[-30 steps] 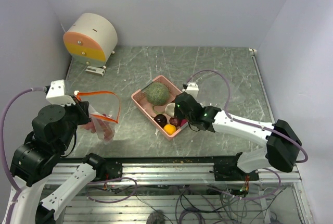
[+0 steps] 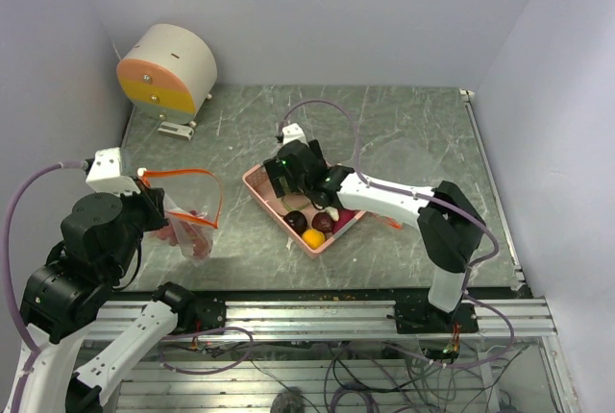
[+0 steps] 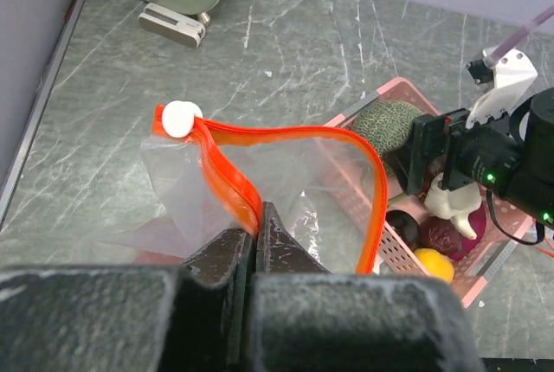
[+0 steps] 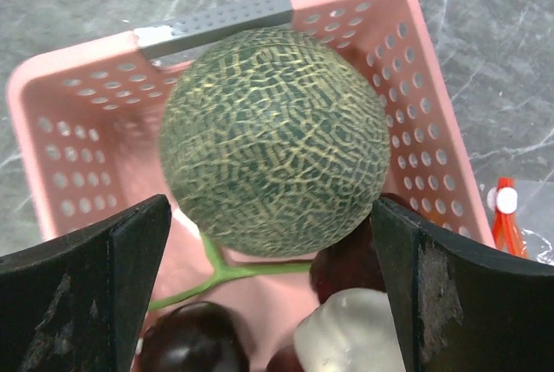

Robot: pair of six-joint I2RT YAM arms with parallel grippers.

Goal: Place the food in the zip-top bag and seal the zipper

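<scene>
My left gripper is shut on the rim of the clear zip top bag (image 3: 307, 216), whose orange zipper (image 3: 372, 199) loops open above it. My right gripper (image 2: 293, 163) hangs open over the pink basket (image 2: 266, 202), its fingers either side of a green netted melon (image 4: 273, 143). Also in the basket are a dark round fruit (image 4: 195, 342), a red onion (image 3: 446, 238), a yellow fruit (image 3: 433, 264), a white bulb (image 4: 346, 329) and a green stem (image 4: 225, 272).
A cream and yellow box (image 2: 165, 72) stands at the back left, with a small grey item (image 2: 176, 131) before it. Another clear bag (image 2: 399, 168) lies right of the basket, partly behind the right arm. The marble table's back middle is clear.
My right gripper has moved back and left from the basket's right side to over the melon. The left arm is unchanged.
</scene>
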